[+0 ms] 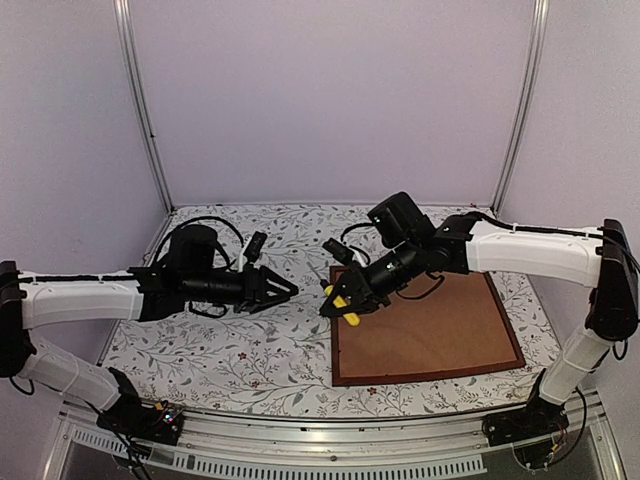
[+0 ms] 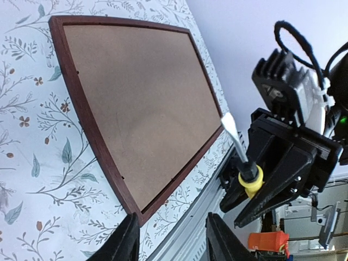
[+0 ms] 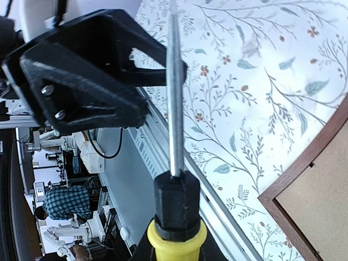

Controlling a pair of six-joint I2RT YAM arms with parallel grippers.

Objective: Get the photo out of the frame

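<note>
The photo frame (image 1: 334,340) has a dark reddish-brown border and a plain brown back board (image 2: 141,81); it lies face down on the table, with the board inside the border. My right gripper (image 1: 340,298) is raised above the frame's left side, shut on a screwdriver (image 3: 176,204) with a yellow and black handle. The screwdriver's metal shaft (image 3: 175,103) points out past the fingers, clear of the frame. My left gripper (image 1: 282,290) hangs to the left of the frame, open, with nothing between its fingers. No photo shows in any view.
A white cloth with a leaf and flower pattern (image 1: 250,365) covers the table. Its left part is free. A metal rail (image 1: 330,435) runs along the front edge, and pale panels (image 1: 320,110) stand at the back and sides.
</note>
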